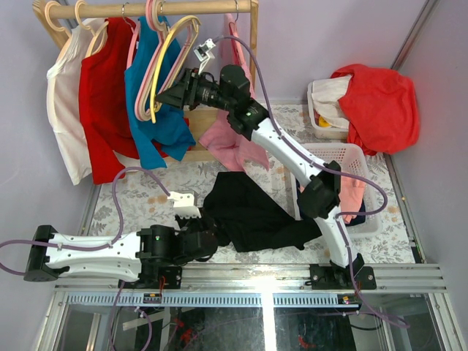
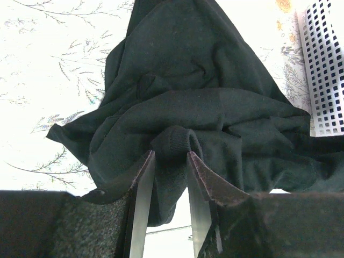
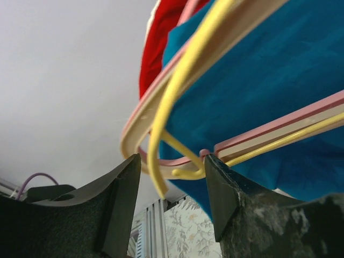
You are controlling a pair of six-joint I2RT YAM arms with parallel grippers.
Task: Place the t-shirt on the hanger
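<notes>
A black t-shirt point(image 1: 256, 216) lies crumpled on the patterned table. My left gripper is low over it, part open, with a ribbed fold of the shirt just beyond its fingertips; whether it grips any cloth is unclear. My right gripper point(image 1: 175, 95) is up at the rack's empty hangers. In the right wrist view it is open, with a yellow hanger point(image 3: 170, 91) and pink and beige ones in front of and between its fingertips.
The wooden rail point(image 1: 201, 6) holds white, red, blue and pink garments. Baskets with red point(image 1: 376, 110), white and salmon clothing stand at the right. Some table surface left of the black shirt is clear.
</notes>
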